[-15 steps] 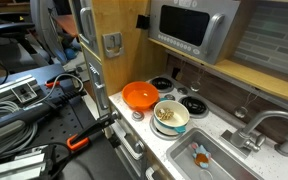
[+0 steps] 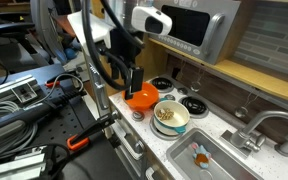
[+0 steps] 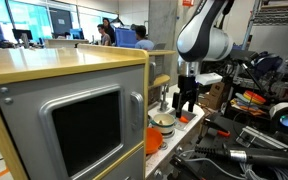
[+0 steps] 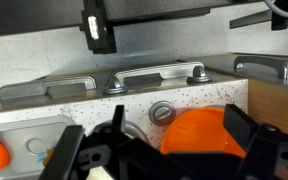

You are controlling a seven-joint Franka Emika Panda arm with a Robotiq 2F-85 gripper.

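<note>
My gripper (image 2: 124,88) hangs low over the front of the counter, in front of an orange bowl (image 2: 144,98) in exterior view 1. Its fingers are open and hold nothing. From the wrist, the orange bowl (image 4: 199,133) shows between and beyond the dark fingers, which cover part of its edge. In exterior view 2 the white arm reaches down at the right, with the gripper (image 3: 189,103) past the pot and the orange bowl (image 3: 155,143).
A pale pot stands beside the orange bowl. A sink (image 2: 212,165) with a small orange and blue item lies to the right, by a faucet (image 2: 249,135). Drawer handles (image 4: 159,76) line the counter front. A microwave (image 2: 192,28) overhangs the back.
The arm has come into exterior view 1 from the top and lowered toward the counter's front edge by the orange bowl. The bowl, pot and sink have not moved.
</note>
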